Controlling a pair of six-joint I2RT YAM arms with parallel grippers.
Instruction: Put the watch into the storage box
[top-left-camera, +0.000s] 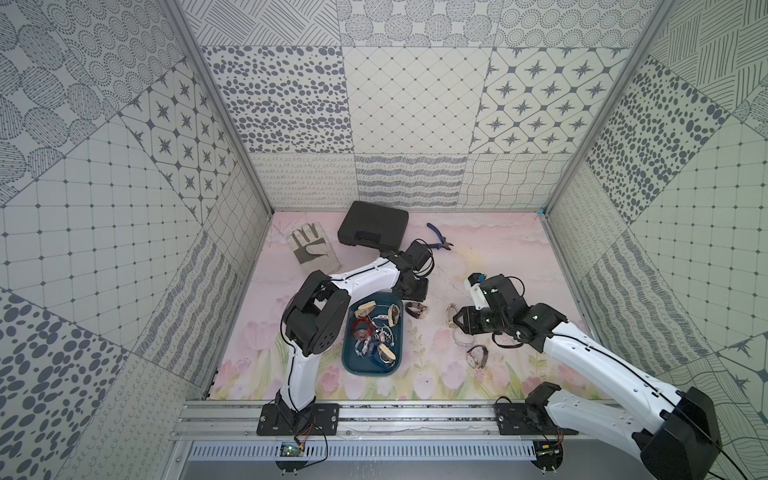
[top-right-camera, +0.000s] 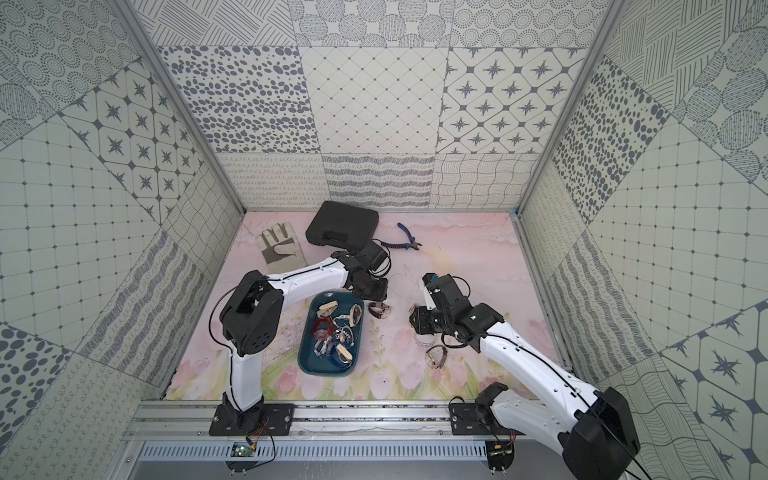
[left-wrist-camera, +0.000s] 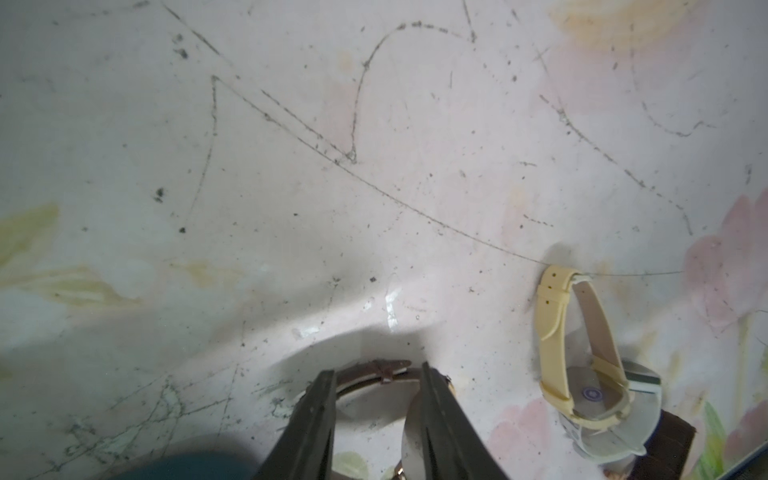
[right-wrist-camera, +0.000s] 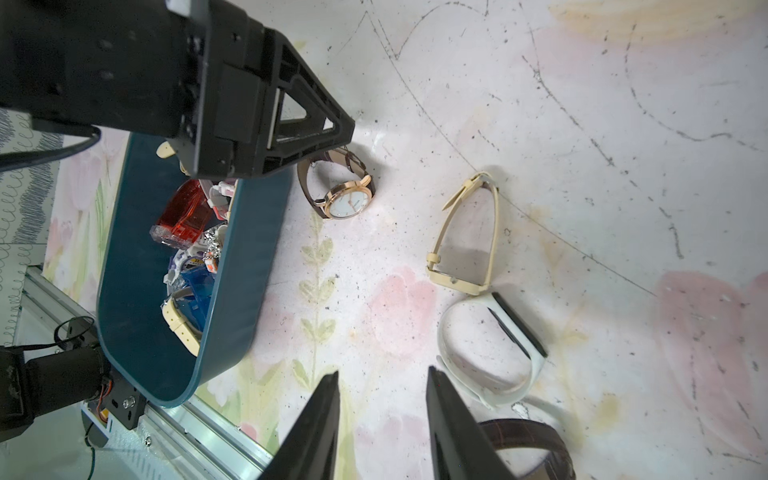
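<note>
A brown-strapped watch with a rose-gold case (right-wrist-camera: 349, 198) lies on the table just right of the blue storage box (right-wrist-camera: 242, 280). Over it is my left gripper, its fingers part open; in the left wrist view the watch's strap (left-wrist-camera: 372, 373) shows between and behind the fingertips, with no grip visible. My right gripper hangs open and empty above the table. Right of the brown watch lie a cream watch (right-wrist-camera: 458, 281), a white band with a dark face (right-wrist-camera: 500, 392) and another dark brown strap (right-wrist-camera: 532, 436). Several watches are inside the box.
At the back stand a black case (top-left-camera: 373, 226), a grey-white glove (top-left-camera: 313, 249) and blue-handled pliers (top-left-camera: 434, 237). The table between the pliers and the watches is clear. The two arms work close together over the middle.
</note>
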